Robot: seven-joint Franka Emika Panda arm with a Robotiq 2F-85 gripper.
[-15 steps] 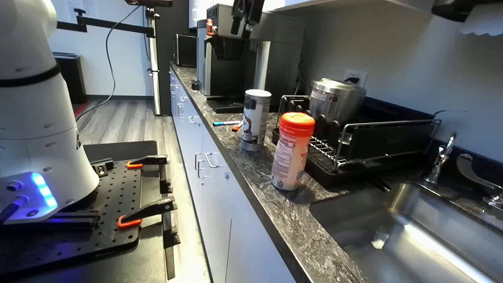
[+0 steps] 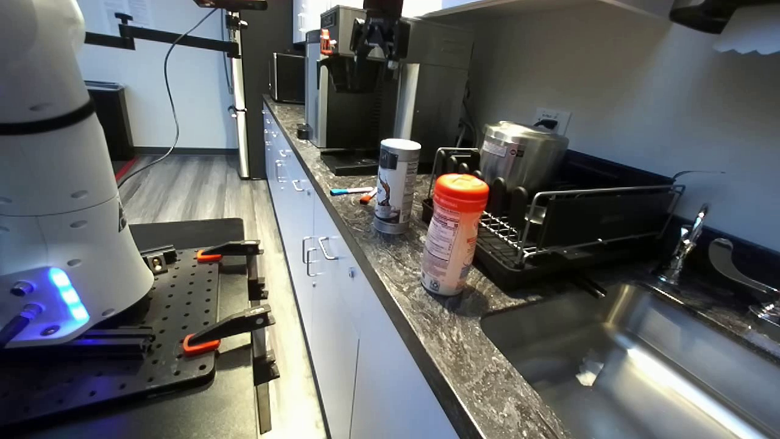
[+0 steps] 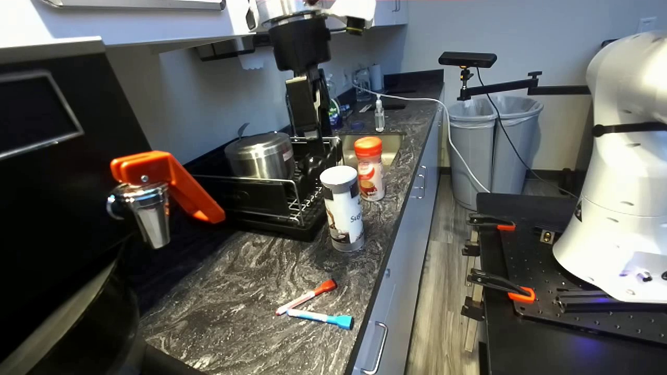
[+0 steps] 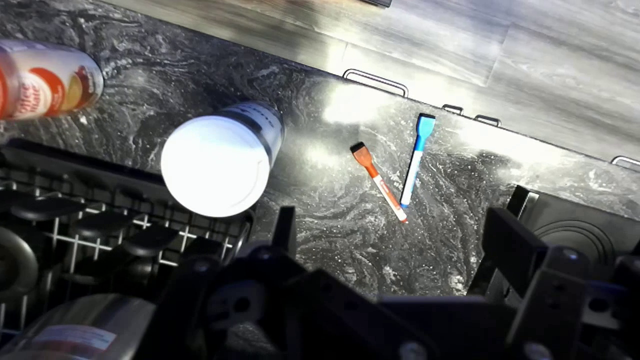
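Observation:
My gripper hangs in the air above the counter, in front of the coffee machine in exterior view 1. In the wrist view its fingers stand wide apart, open, with nothing held. Below it a red marker and a blue marker lie on the counter, their lower ends almost meeting. Beside them stands a white-lidded sugar canister, upright. Farther toward the sink is an upright creamer bottle with a red lid.
A dish rack holding a steel pot runs along the wall, beside the sink. The coffee machine stands at the other end. Bare counter surrounds the markers; its front edge drops to the floor.
My gripper has come slightly lower and turned, so its fingers now appear farther apart in exterior view 1. The markers, canister and bottle have not moved.

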